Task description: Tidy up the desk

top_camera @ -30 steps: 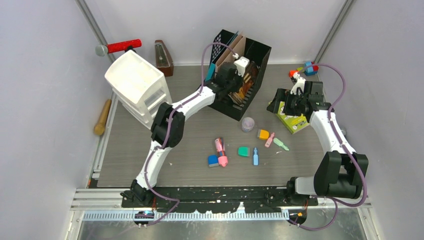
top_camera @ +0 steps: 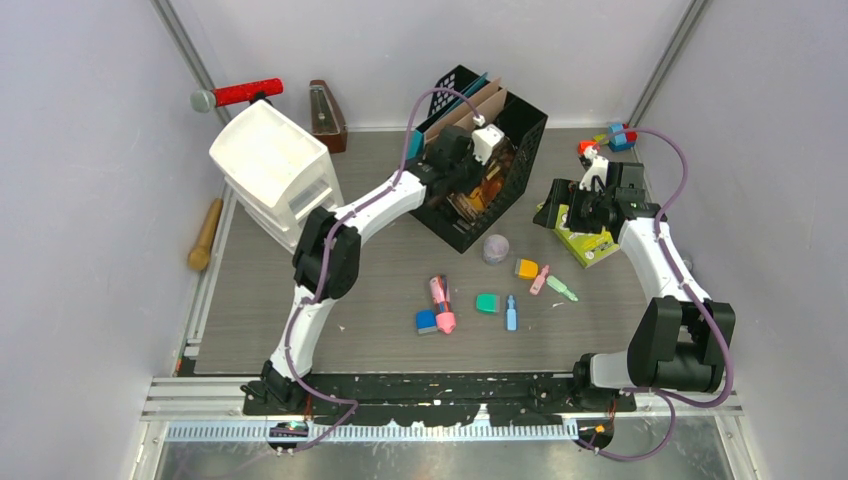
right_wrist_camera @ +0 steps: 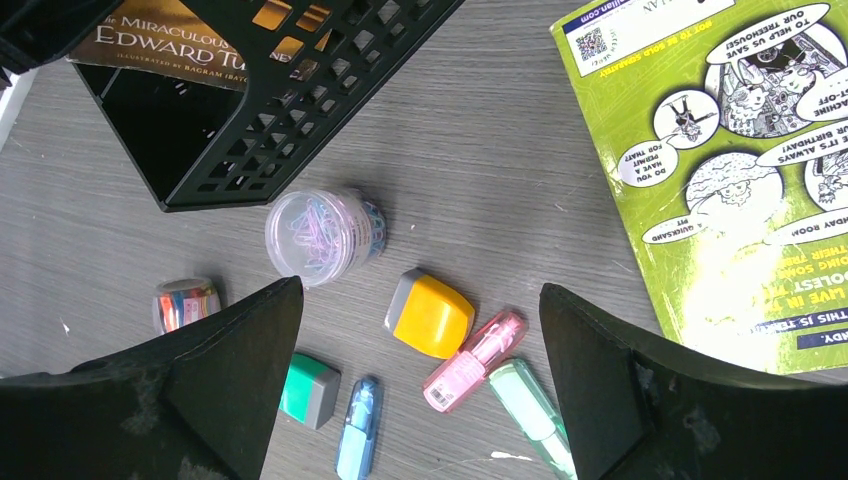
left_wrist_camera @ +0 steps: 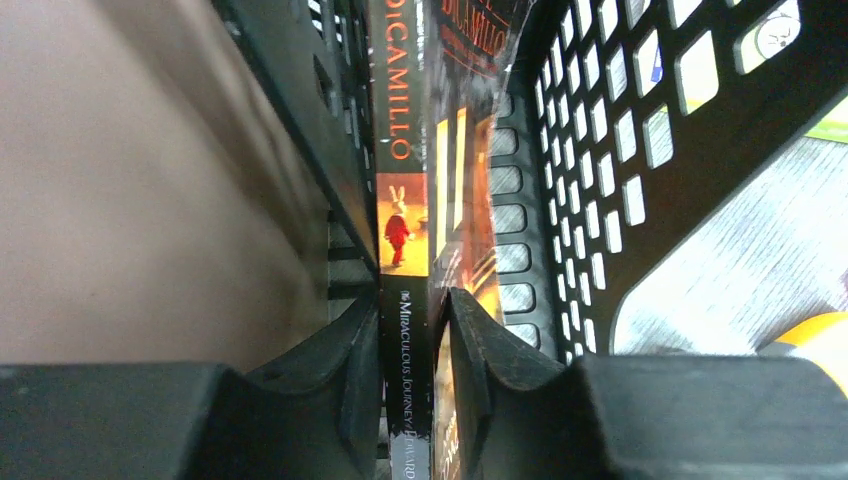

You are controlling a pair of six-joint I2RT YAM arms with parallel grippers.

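Inside the black mesh file holder [top_camera: 520, 135] at the back, my left gripper is at a dark-spined book [left_wrist_camera: 404, 370], "The Miraculous Journey of Edward…", its fingers on either side of the spine; whether they grip it firmly is unclear. A cardboard-brown divider or folder [left_wrist_camera: 160, 200] stands beside it. My right gripper hangs open and empty over the desk, near a green book [right_wrist_camera: 690, 260]. Below lie a clip jar [right_wrist_camera: 325, 235], yellow [right_wrist_camera: 432, 318] and teal [right_wrist_camera: 302, 385] blocks, pink [right_wrist_camera: 470, 365], mint [right_wrist_camera: 525, 410] and blue [right_wrist_camera: 360, 430] highlighters.
A white drawer unit [top_camera: 262, 160] stands at the left, a metronome [top_camera: 328, 115] behind. A pink bottle-like item [top_camera: 442, 305] and blue block [top_camera: 425, 322] lie at the front middle. Toy bricks [top_camera: 620, 138] sit in the back right corner. The front left of the desk is clear.
The file holder has shifted a little toward the front, along with my left gripper inside it. My right arm is nearly still.
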